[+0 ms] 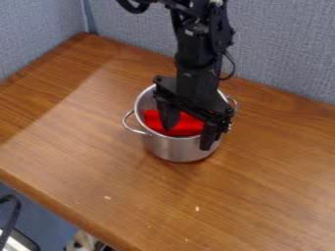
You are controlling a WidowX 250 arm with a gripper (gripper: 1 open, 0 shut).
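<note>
A silver pot (177, 147) with wire side handles stands on the wooden table. A red object (177, 124) lies inside it, partly hidden by the arm. The black gripper (186, 124) is lowered over the pot, its fingers reaching to the rim and inside, one at the left, the other at the right front. Whether anything is held between them is unclear.
The wooden table (78, 118) is clear to the left and right of the pot. Grey padded walls rise behind it. At the lower left, beyond the table edge, are some dark cables.
</note>
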